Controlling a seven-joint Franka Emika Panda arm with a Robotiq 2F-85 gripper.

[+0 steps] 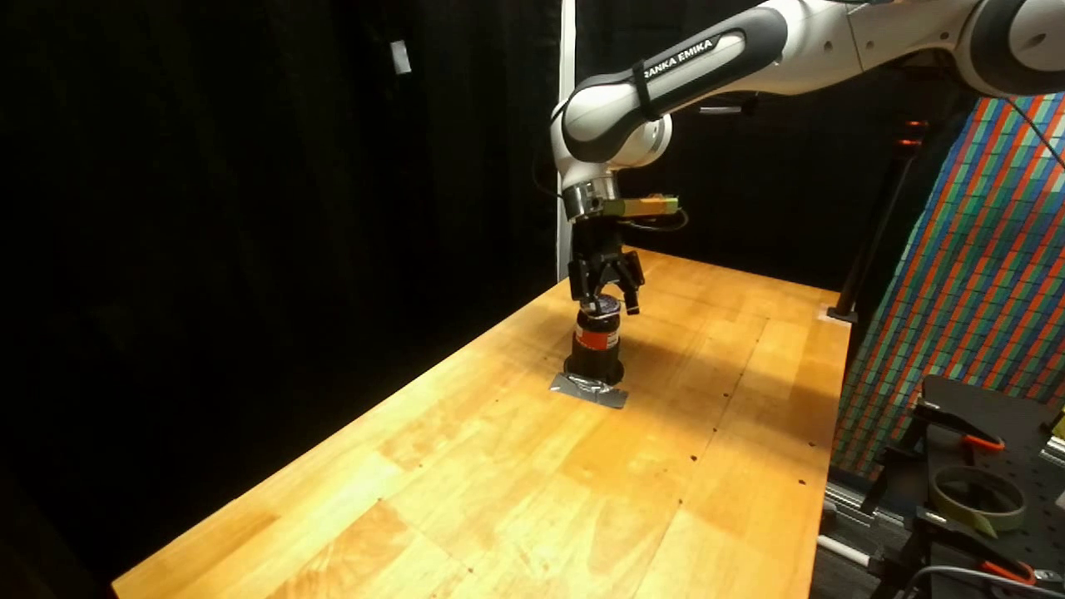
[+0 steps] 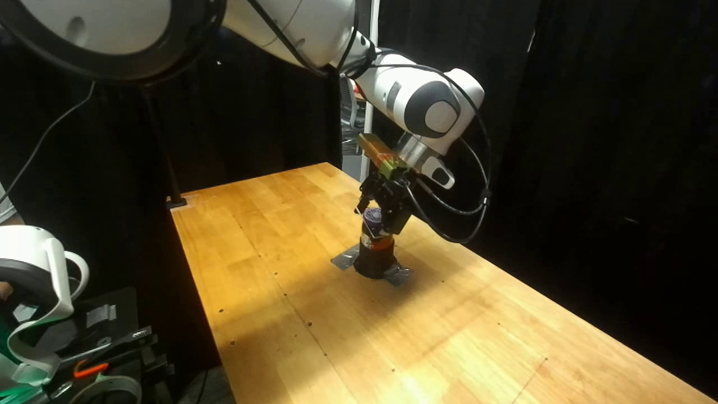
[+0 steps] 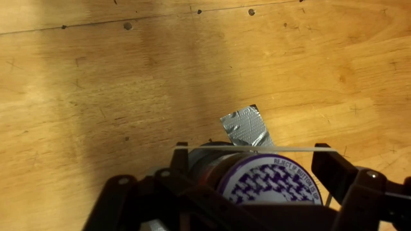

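Note:
A jar [image 1: 596, 340] with a dark body, an orange-red label and a purple-and-white lid [image 3: 269, 177] stands upright in a black base [image 2: 367, 266] on the wooden table. My gripper [image 1: 610, 306] is open, pointing down at the top of the jar, with its fingers spread to either side of the lid. A thin pale band [image 3: 252, 148] stretches between the two fingertips in the wrist view, crossing beside the lid's edge. Part of the lid is hidden behind the gripper's body there. Whether the fingers touch the lid, I cannot tell.
Strips of grey tape [image 3: 246, 125] lie against the base on the tabletop. The rest of the wooden table [image 1: 479, 479] is bare. A dark pole [image 1: 879, 220] rises at its far right corner, and a cart with clamps and a tape roll [image 1: 978, 497] stands beyond the right edge.

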